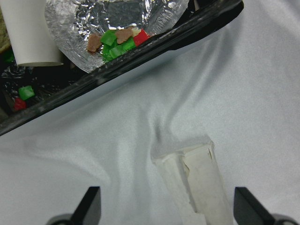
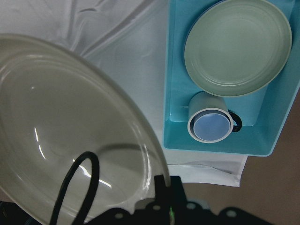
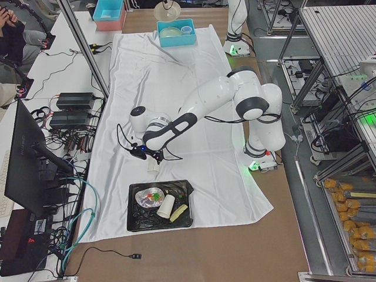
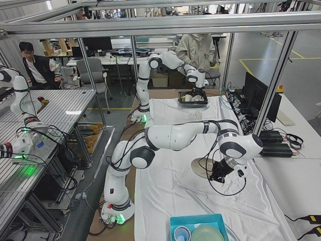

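My left gripper (image 3: 148, 154) stands open over the white cloth beside the black tray (image 3: 136, 218). Below it lies a pale folded strip (image 1: 206, 183). The tray holds a foil dish (image 1: 77, 21) with coloured bits, a white cup (image 1: 30, 33) lying on its side, and a yellowish piece (image 3: 178, 212). My right gripper is shut on the rim of a large beige bowl (image 2: 65, 108), which it holds tilted at the far end of the table.
A blue bin (image 2: 253, 143) holds a green plate (image 2: 236, 47) and a mug (image 2: 197, 105). A monitor (image 3: 26, 167) and cables line one side of the cloth. The middle of the cloth is mostly clear.
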